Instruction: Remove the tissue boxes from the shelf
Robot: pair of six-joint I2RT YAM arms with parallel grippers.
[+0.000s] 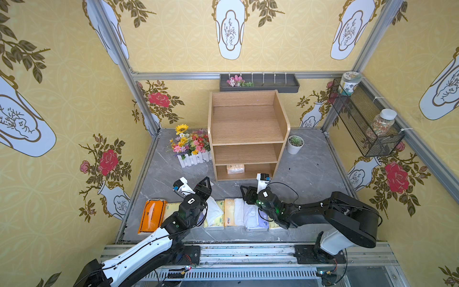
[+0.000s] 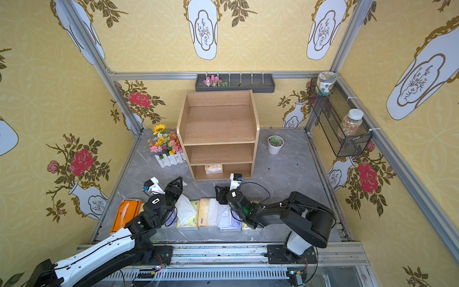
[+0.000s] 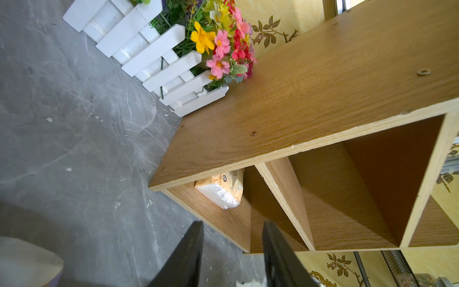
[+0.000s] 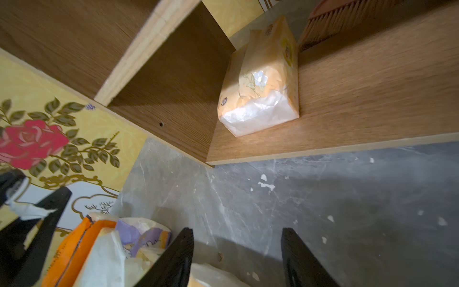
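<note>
One orange-and-white tissue pack (image 4: 260, 83) sits in the lowest compartment of the wooden shelf (image 1: 246, 131), toward its left side. The right wrist view has it straight ahead, with my right gripper open, empty and well short of the compartment. My left gripper is also open with nothing between its fingers, in front of the shelf's left side. A row of tissue packs lies along the table front: an orange one (image 1: 152, 216), a peach one (image 1: 229, 212), a purple one (image 1: 260, 222) and others partly hidden under the arms.
A flower box with a white fence (image 1: 195, 158) stands left of the shelf, and a potted succulent (image 1: 295, 144) right of it. Grey table (image 1: 310, 172) is bare to the right. A wire basket (image 1: 365, 119) with jars hangs on the right wall.
</note>
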